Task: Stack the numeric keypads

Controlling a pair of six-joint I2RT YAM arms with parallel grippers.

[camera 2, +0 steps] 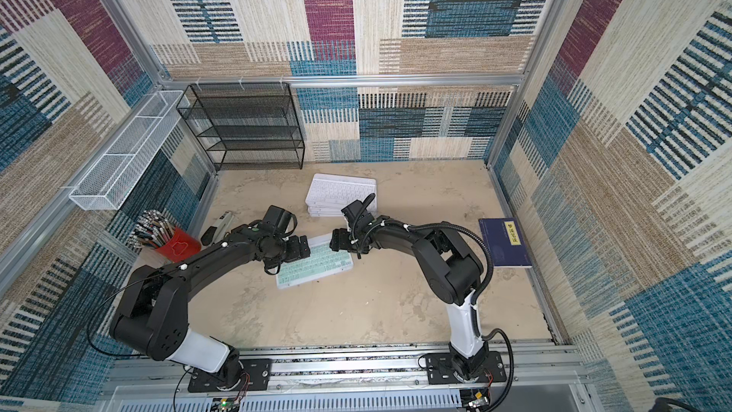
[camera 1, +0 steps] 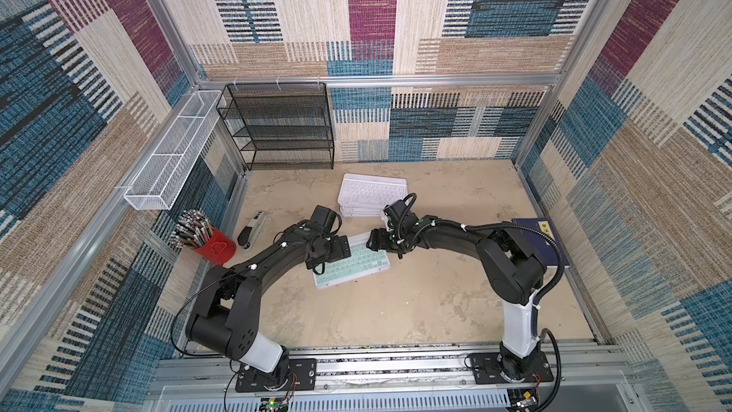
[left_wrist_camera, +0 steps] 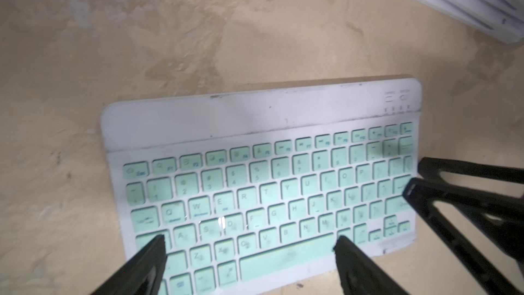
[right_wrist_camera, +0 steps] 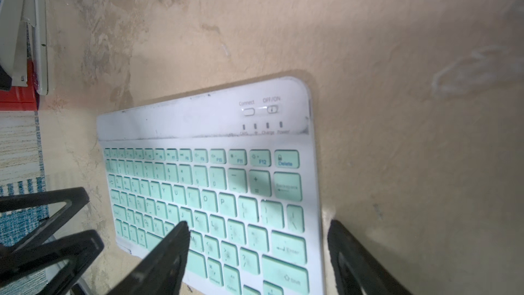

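Note:
A white keyboard with mint-green keys [left_wrist_camera: 283,213] lies flat on the table between the two arms. Over its left part my left gripper [camera 1: 329,253] hangs open; in the left wrist view both fingers [left_wrist_camera: 144,265] stand wide apart, with nothing gripped. My right gripper is part open at the keyboard's right end, one finger [right_wrist_camera: 172,256] above the keys and the other just past the right edge. Whether that outer finger touches the edge cannot be told. Farther back sits a stack of white keyboards [camera 1: 372,192], slightly turned, its front partly behind the right gripper.
Along the left side are a red pen holder [camera 1: 215,246] and a stapler [camera 1: 250,230]. A black wire rack [camera 1: 278,126] stands at the back left, a dark blue book [camera 2: 504,242] at the right. The table's front middle is clear.

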